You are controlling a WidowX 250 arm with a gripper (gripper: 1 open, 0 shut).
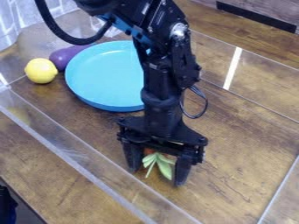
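My black gripper [158, 162] is low over the wooden table in the centre of the view, open, its two fingers either side of a vegetable with pale green leaves [160, 166]. A bit of orange shows at the top of the leaves; the rest is hidden under the gripper body. Whether the fingers touch it I cannot tell.
A blue plate [96, 77] lies behind the arm at upper left. A yellow lemon [41, 71] and a purple eggplant [66, 56] sit left of it. A clear strip runs diagonally across the lower left. The table's right side is clear.
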